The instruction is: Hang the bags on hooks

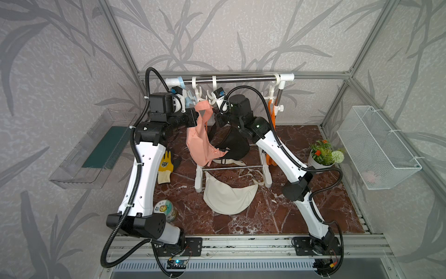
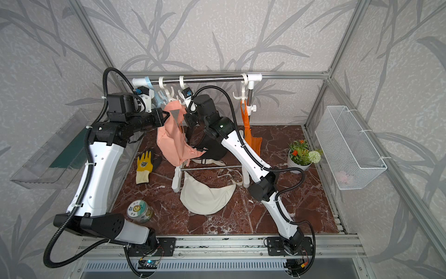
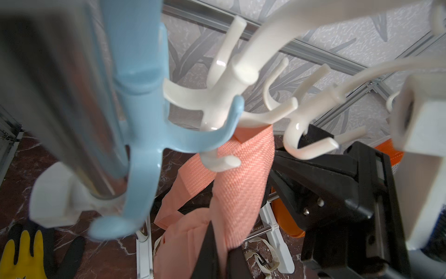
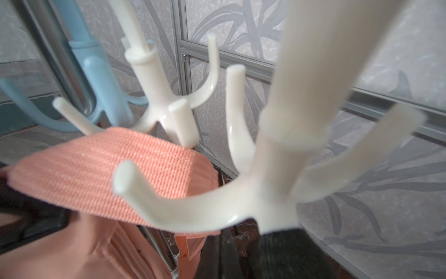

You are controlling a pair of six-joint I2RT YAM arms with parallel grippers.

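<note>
The pink bag (image 1: 198, 139) hangs below the rack's rod, its strap (image 3: 244, 181) raised among the hooks. My left gripper is shut on one side of the strap. Across from it, my right gripper is shut at the strap's other edge, the cloth running to its fingertips. A white hook (image 3: 216, 111) of the left white hanger has prongs beside and just above the strap; whether any prong bears the strap cannot be told. In the right wrist view a second white hook (image 4: 274, 195) crosses in front of the strap.
A blue hook (image 3: 144, 134) stands close to the left gripper. Black bag (image 1: 232, 144) and orange bag (image 2: 250, 139) hang on the rack; a cream bag (image 1: 230, 197) lies before it. The glove (image 1: 165, 165) and jar (image 1: 165, 209) are at left, a plant (image 1: 325, 155) at right.
</note>
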